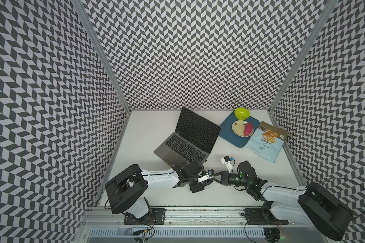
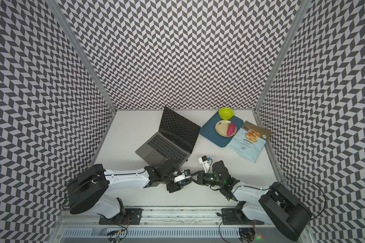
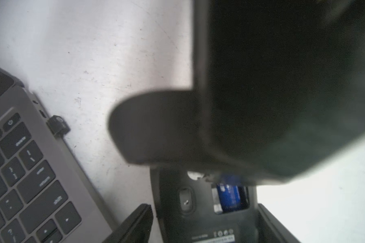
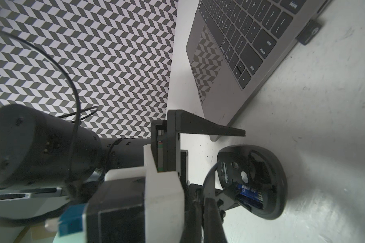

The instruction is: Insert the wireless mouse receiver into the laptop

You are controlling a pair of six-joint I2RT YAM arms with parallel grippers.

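Observation:
A small black receiver sits plugged into the side edge of the laptop (image 1: 186, 149), clear in the right wrist view too. The black mouse (image 4: 251, 182) lies underside up on the table, its battery bay uncovered and a blue battery (image 3: 230, 197) inside. My left gripper is open, one finger on each side of the mouse; whether the fingers touch it cannot be told. My right gripper is shut, close to the mouse, and holds the mouse's thin black battery cover between its blurred fingers. Its dark bulk hides the upper right of the left wrist view.
A blue tray (image 1: 228, 136) at the back right holds a green bowl (image 1: 242, 113) and a plate with a pink item (image 1: 248, 129). A chips bag (image 1: 267, 141) lies beside it. Between tray and grippers the table is bare.

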